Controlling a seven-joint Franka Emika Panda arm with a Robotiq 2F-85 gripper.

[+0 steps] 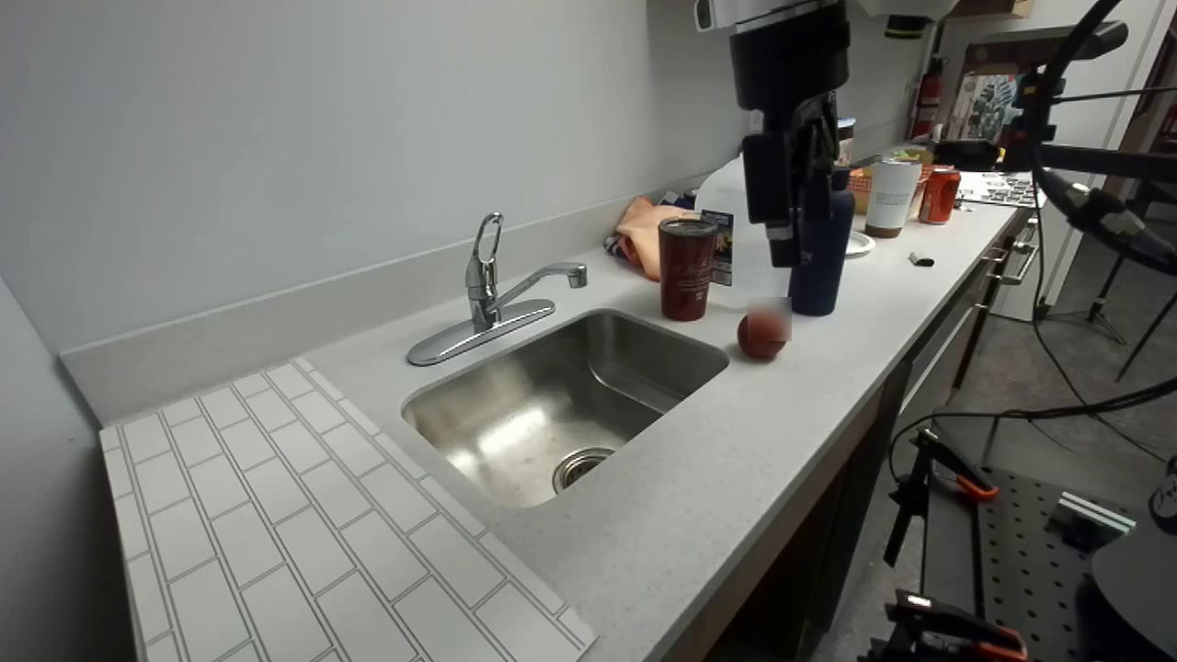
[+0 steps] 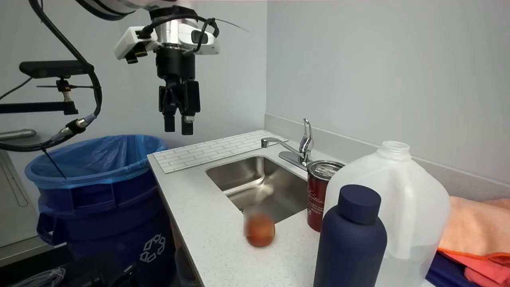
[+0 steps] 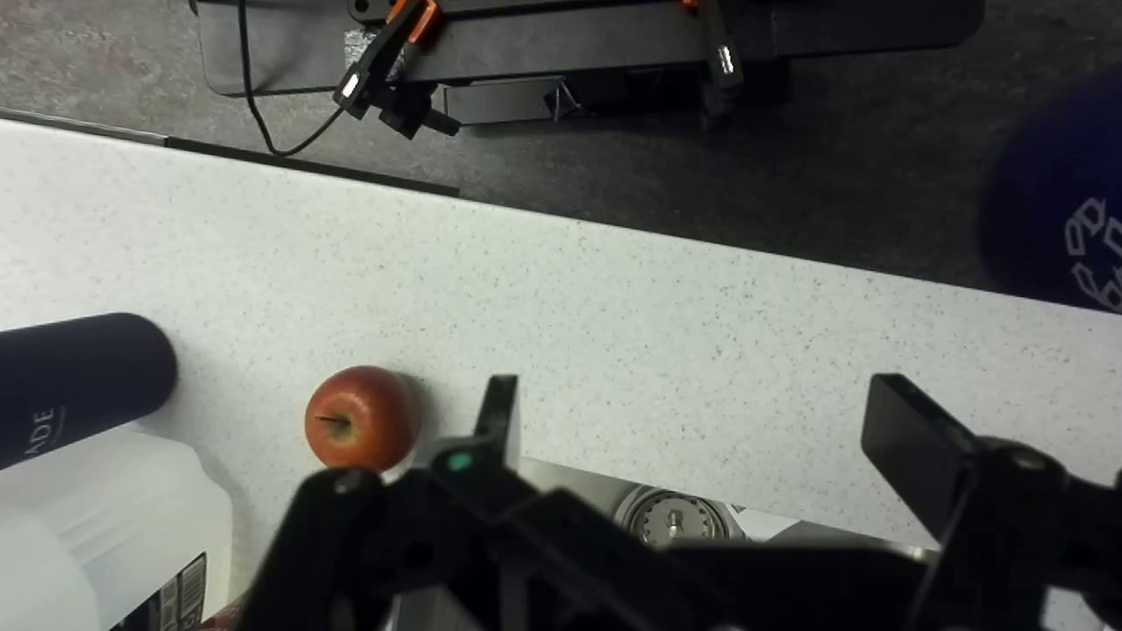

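A red apple [image 3: 360,419] rests on the light counter, close to the sink's corner and in front of the tumbler; part of it is blurred in both exterior views. High over the counter, clear of everything, hangs my gripper [image 2: 177,125], pointing down. Its two fingers stand wide apart in the wrist view, and only bare counter and sink show between them. There the apple lies to the left, outside the gap. The steel sink [image 1: 519,441] is empty, with its drain [image 3: 673,517] seen below the gap.
Beside the apple stand a maroon tumbler [image 1: 686,270], a navy bottle [image 2: 351,239] and a translucent jug [image 2: 389,191]. A chrome faucet [image 1: 485,287] rises behind the sink. White tile panel [image 1: 276,519] covers the counter's end. A blue bin [image 2: 100,191] stands off the front edge.
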